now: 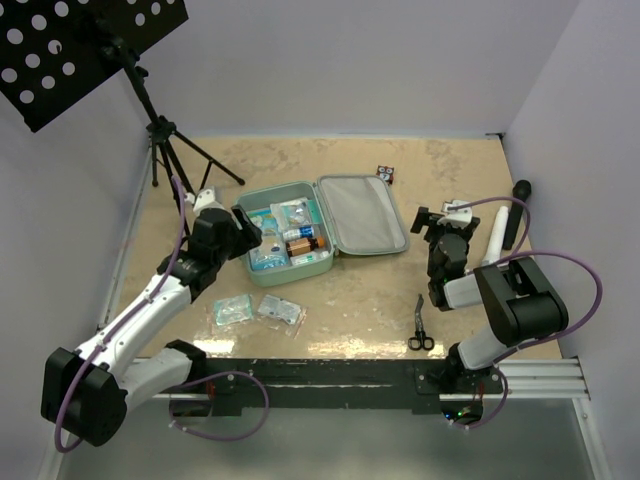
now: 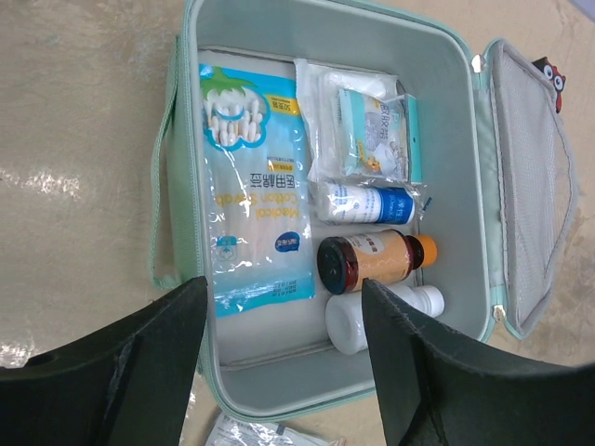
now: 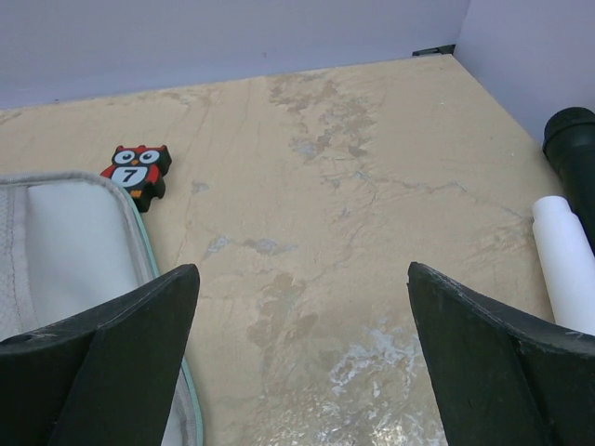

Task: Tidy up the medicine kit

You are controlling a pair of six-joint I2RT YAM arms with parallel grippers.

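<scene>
The open mint medicine case (image 1: 261, 197) holds a cotton swab pack (image 2: 256, 186), bagged items (image 2: 363, 125), a blue-and-white tube (image 2: 363, 203), a brown bottle (image 2: 376, 258) and a white bottle (image 2: 349, 322). Its mesh lid (image 1: 362, 213) lies open to the right. My left gripper (image 1: 243, 225) hovers over the case's left part, fingers apart and empty. My right gripper (image 1: 435, 218) is open and empty, right of the lid. Two small packets (image 1: 233, 309) lie in front of the case.
Scissors (image 1: 420, 330) lie at the front right. A white roll (image 1: 496, 236) and black cylinder (image 1: 517, 205) are at the right edge, an owl block (image 3: 139, 175) behind the lid. A black stand (image 1: 162, 135) occupies the back left. The middle right is clear.
</scene>
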